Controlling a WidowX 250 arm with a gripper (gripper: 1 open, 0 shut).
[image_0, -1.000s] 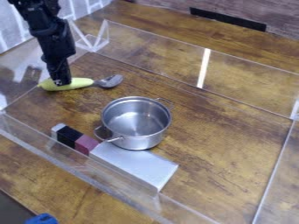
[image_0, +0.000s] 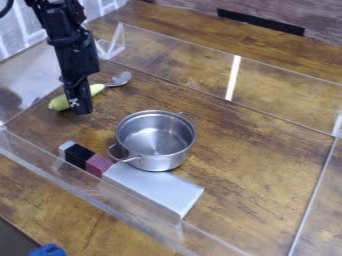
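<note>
My black gripper (image_0: 78, 100) reaches down from the upper left onto a pale yellow-green elongated object (image_0: 58, 103) on the wooden table, covering part of it; whether anything is between its fingers is hard to see. A grey spoon-like piece (image_0: 120, 78) lies just behind it to the right. A steel pot (image_0: 156, 136) with two handles sits to the front right of the gripper.
A silver cleaver with a black and dark-red handle lies in front of the pot. Clear plastic walls border the work area. The right half of the wooden table (image_0: 254, 150) is free. A blue object (image_0: 47, 249) is at the bottom left corner.
The gripper has moved down and slightly right onto the yellow-green object. The spoon-like piece has shifted slightly back and left.
</note>
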